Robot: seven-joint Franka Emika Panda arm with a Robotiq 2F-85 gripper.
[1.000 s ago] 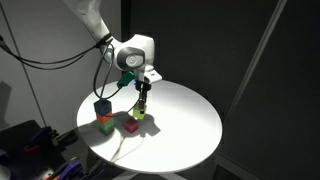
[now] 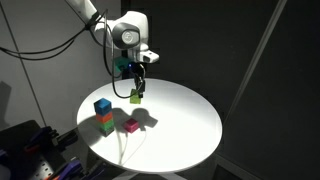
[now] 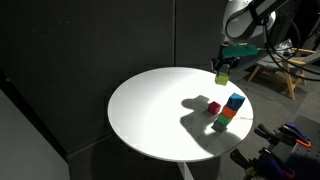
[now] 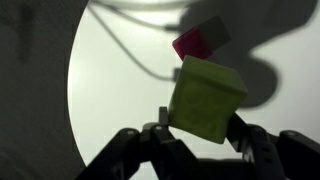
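Observation:
Between the fingers of my gripper is a yellow-green block (image 4: 207,98), held above the white table. In exterior view 1 the same block (image 2: 135,97) hangs below the arm, behind the other blocks. A red block (image 2: 131,125) lies alone on the table. To its left stands an upright stack, with a blue block (image 2: 103,106) on top, an orange-red block (image 2: 106,118) in the middle and a green block (image 2: 107,128) at the bottom. The wrist view shows the red block (image 4: 192,44) beyond the held one; the stack is out of that view.
The round white table (image 2: 185,120) has wide free room on the right in exterior view 1. Its edge curves close by the stack. A light wooden chair-like frame (image 3: 290,135) stands off the table. Cables hang from the arm.
The arm has moved up in exterior view 1, carrying the yellow-green block away from the red one. The stack and the red block have stayed where they were.

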